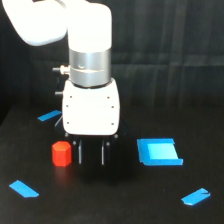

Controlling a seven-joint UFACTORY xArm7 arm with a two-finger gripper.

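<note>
A red block (62,153) sits on the dark table, left of the middle. Just to its right, my gripper (91,163) points down under the white hand. A gap shows between the thin dark fingers, and nothing is visible in it. The red block lies outside this gap, beside the left finger. How high the fingertips are above the table is hard to tell against the dark surface.
A pale blue square framed in blue tape (160,152) lies to the right. Blue tape strips mark the table at the front left (24,189), front right (196,197) and back left (49,115). The front middle is clear.
</note>
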